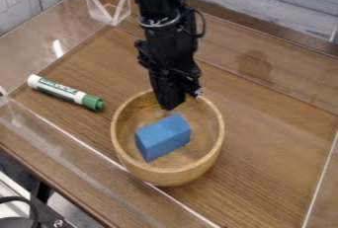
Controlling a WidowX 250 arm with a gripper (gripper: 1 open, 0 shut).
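Note:
My gripper [169,88] hangs over the back rim of an oval wooden bowl [204,165] in the middle of the table. A blue block [162,136] lies inside the bowl. The fingertips are dark and small in this view, and whether anything is between them cannot be made out.
A green and white tube [66,93] lies on the table left of the bowl. The wooden table [264,84] is clear to the right, and a white slatted edge runs along the back right.

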